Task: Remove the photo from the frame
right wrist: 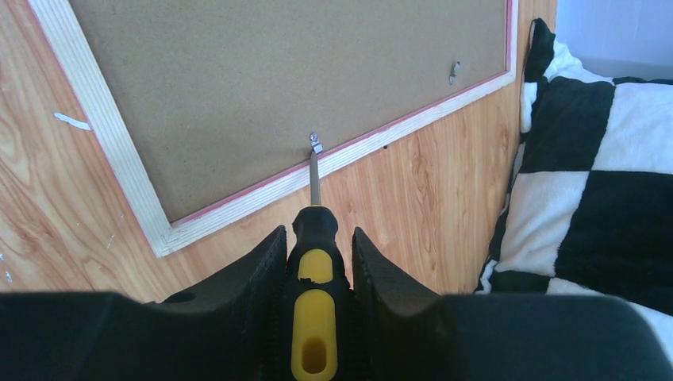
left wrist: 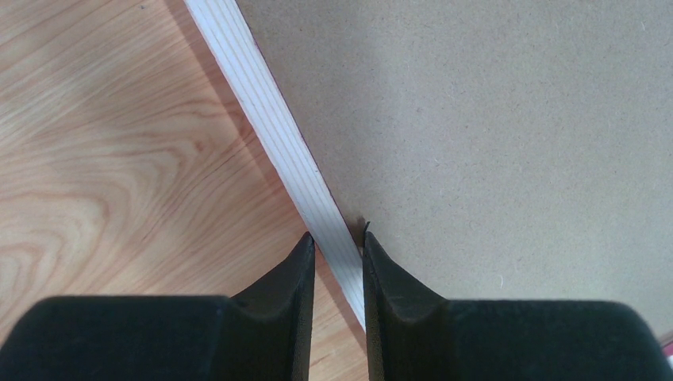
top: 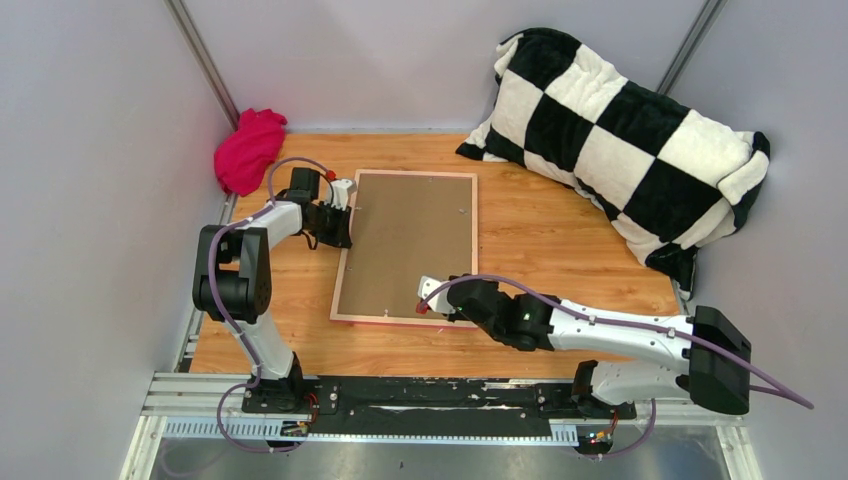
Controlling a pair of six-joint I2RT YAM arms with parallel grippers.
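Observation:
The picture frame lies back-up on the wood table, brown backing board (top: 405, 240) inside a pale wooden border (right wrist: 119, 151). My left gripper is shut on the frame's left border. My right gripper is shut on a yellow-and-black screwdriver (right wrist: 316, 313), whose blade reaches over the border to a small metal tab (right wrist: 316, 143) on the backing. Another metal tab (right wrist: 454, 71) sits farther along that edge in the right wrist view.
A checkered pillow (top: 620, 150) fills the back right of the table (top: 560, 240). A red cloth (top: 250, 150) lies at the back left. Bare wood surrounds the frame.

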